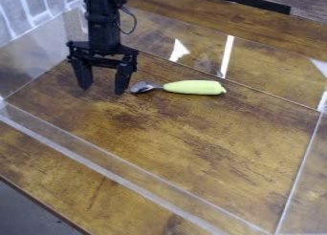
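Note:
My black gripper (103,76) is open, its fingers low over the wooden board at the upper left, just left of a spoon. The spoon (145,88) has a metal bowl pointing left toward the gripper and a pale green corn-like handle (194,87), which points off to the right. Nothing shows between the fingers.
A clear low wall (153,191) surrounds the wooden work surface (179,143). The front and right of the enclosed area are free. A white slatted rail (23,11) stands at the back left.

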